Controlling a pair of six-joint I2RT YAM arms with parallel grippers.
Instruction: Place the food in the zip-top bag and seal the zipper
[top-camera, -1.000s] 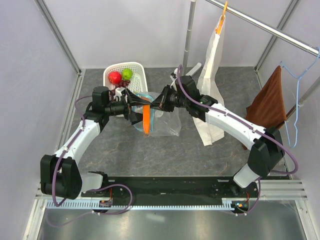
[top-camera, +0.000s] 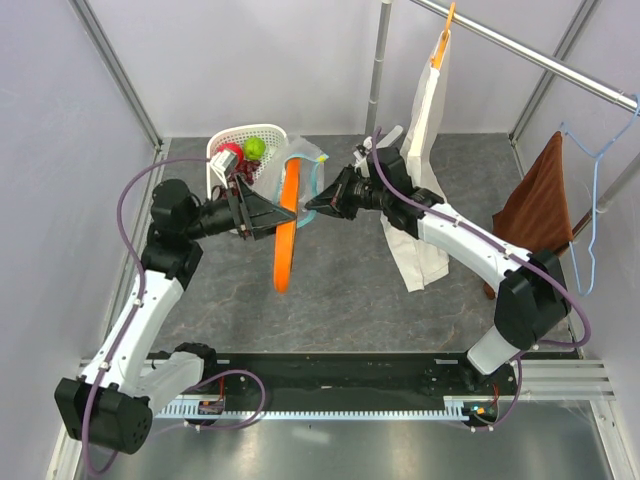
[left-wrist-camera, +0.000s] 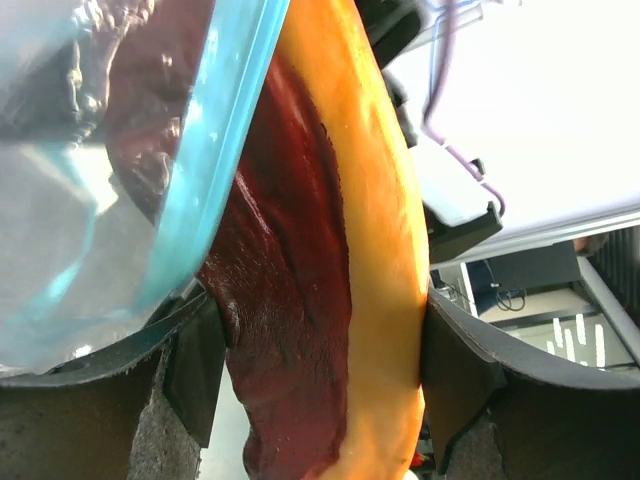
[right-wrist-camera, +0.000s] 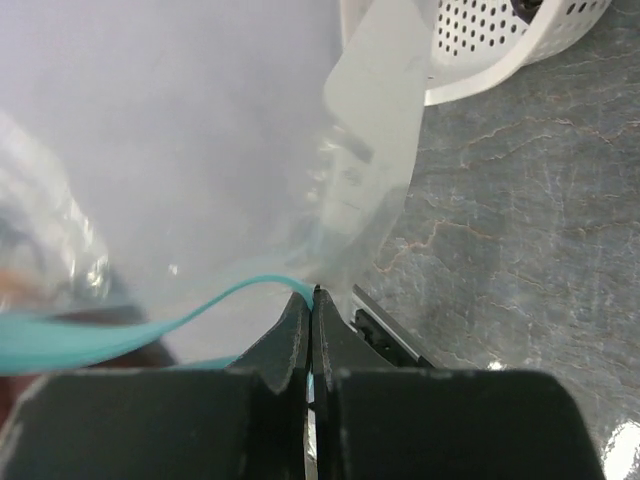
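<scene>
My left gripper (top-camera: 262, 215) is shut on a long orange food item (top-camera: 283, 255), held upright over the counter; in the left wrist view it shows dark red with an orange edge (left-wrist-camera: 370, 250). The clear zip bag (top-camera: 300, 155) with teal seal hangs just behind and beside it, crossing the upper left of the left wrist view. My right gripper (top-camera: 325, 198) is shut at the bag's teal rim (right-wrist-camera: 250, 284), which runs into its fingertips. The item is outside the bag.
A white perforated basket (top-camera: 235, 135) with red and green produce stands at the back left. A metal rack (top-camera: 520, 48) with white cloth (top-camera: 425, 110), brown cloth (top-camera: 535, 210) and a blue hanger stands at right. The counter's front middle (top-camera: 350, 310) is clear.
My left arm has come toward the front and the orange item looks larger, raised. The bag, earlier spread toward the front right, now hangs up toward the back. My right gripper moved slightly.
</scene>
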